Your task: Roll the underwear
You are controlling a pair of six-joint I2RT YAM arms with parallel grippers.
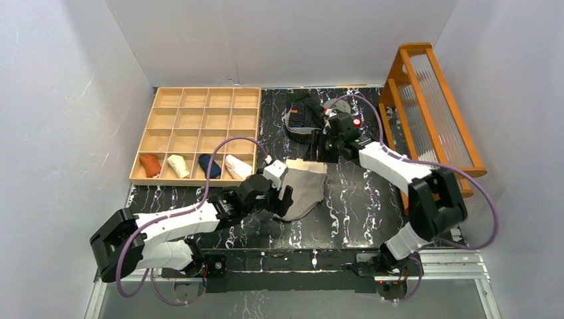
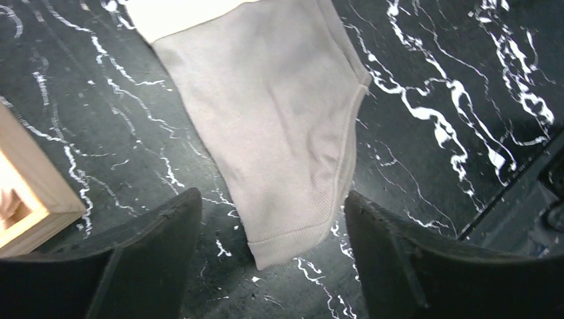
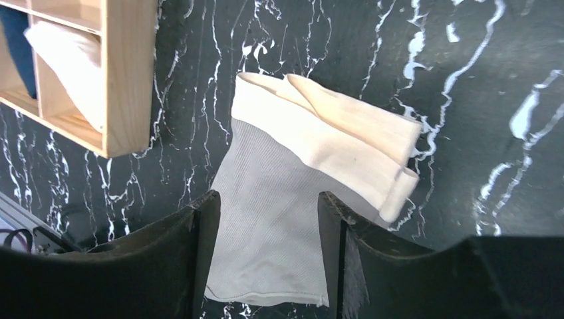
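Grey underwear (image 1: 304,193) lies flat on the black marbled table, its cream waistband (image 3: 319,129) folded over at the far end. In the left wrist view the narrow ribbed end of the underwear (image 2: 279,146) reaches between the fingers. My left gripper is above that near end with its fingers apart, holding nothing. Over the waistband end, my right gripper stands open, its fingers (image 3: 207,219) spread above the grey cloth and clear of it.
A wooden compartment box (image 1: 199,136) stands at the left; several rolled garments, including a white one (image 1: 237,167), fill its front row. A dark striped bag (image 1: 302,116) lies at the back, and an orange wooden rack (image 1: 435,109) stands on the right. The table right of the underwear is clear.
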